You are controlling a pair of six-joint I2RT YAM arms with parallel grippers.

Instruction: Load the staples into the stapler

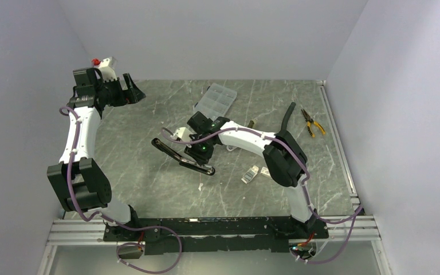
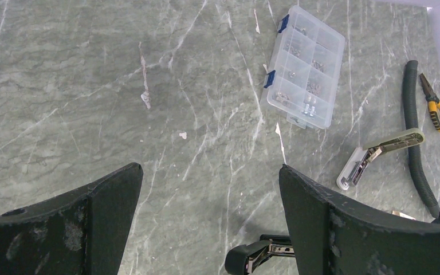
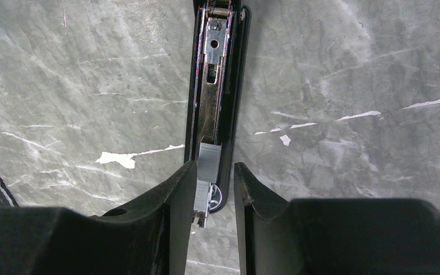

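On the table, the black stapler [image 1: 190,163] lies folded open, its channel [image 3: 210,109] exposed in the right wrist view. A silver staple strip [image 3: 209,163] sits at the channel's front end. Another silver piece [image 3: 202,195] continues below it, at an angle and reaching past the stapler's tip; part of it is hidden by a finger. My right gripper is over this end, part open, with its left fingertip close beside the silver pieces; contact cannot be made out. Far off at the back left, my left gripper [image 1: 134,90] stands open and empty.
A clear compartment box [image 1: 215,102] is at the back. A second, olive stapler [image 2: 381,154] lies right of it, near a black tube [image 1: 287,116] and yellow-handled pliers [image 1: 312,122]. Small packs [image 1: 250,174] lie to the right. The left of the table is bare.
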